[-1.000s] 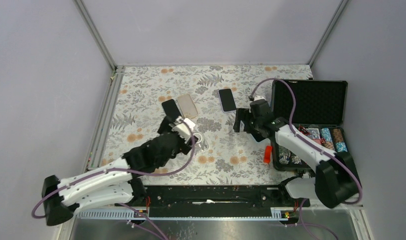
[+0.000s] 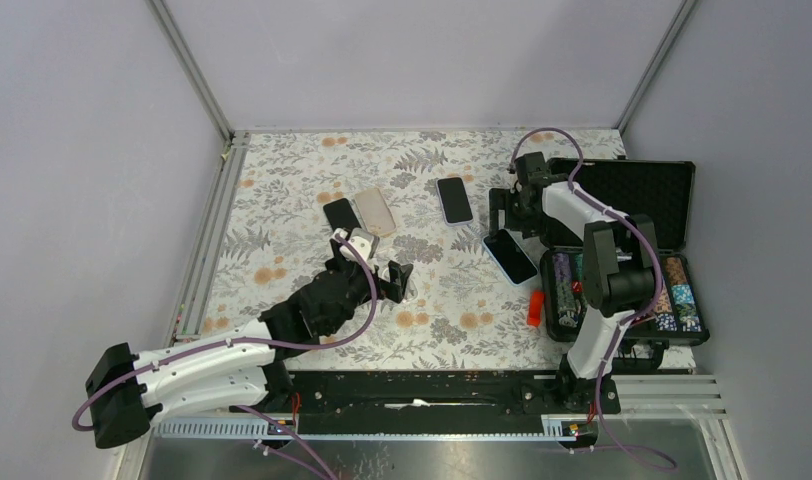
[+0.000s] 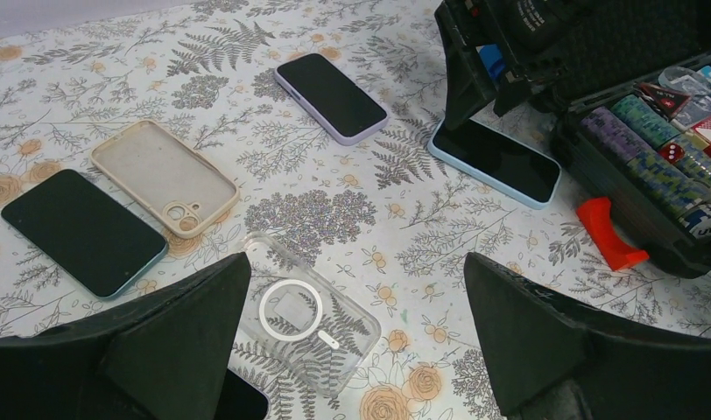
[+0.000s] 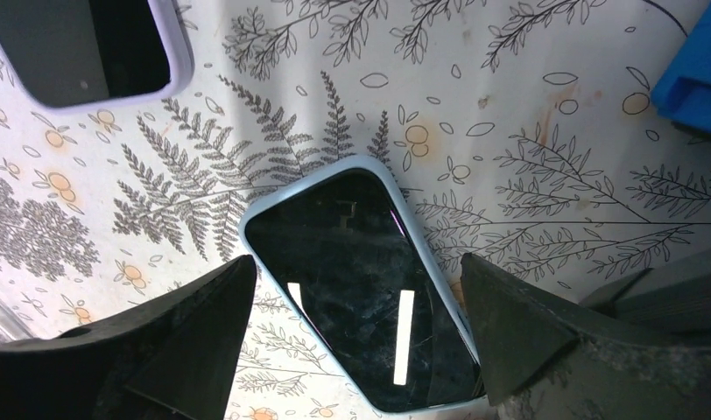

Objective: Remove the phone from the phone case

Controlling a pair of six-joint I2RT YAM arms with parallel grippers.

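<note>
A phone in a light blue case (image 2: 510, 258) lies face up at right; my right gripper is over it, fingers apart, nothing held. The lavender-cased phone (image 3: 331, 98) lies farther back. My left gripper stands open above a clear case (image 3: 310, 318) with a white ring; part of a dark phone (image 3: 241, 394) shows beside it. At left lie a bare phone (image 3: 82, 229) and an empty beige case (image 3: 164, 175).
An open black carrying case (image 2: 622, 190) with chips fills the right side. A red object (image 2: 534, 309) sits in front of the blue-cased phone. The front middle is fairly clear.
The right arm has moved back and up in the top view, toward the far end of the blue-cased phone. The left arm has shifted slightly.
</note>
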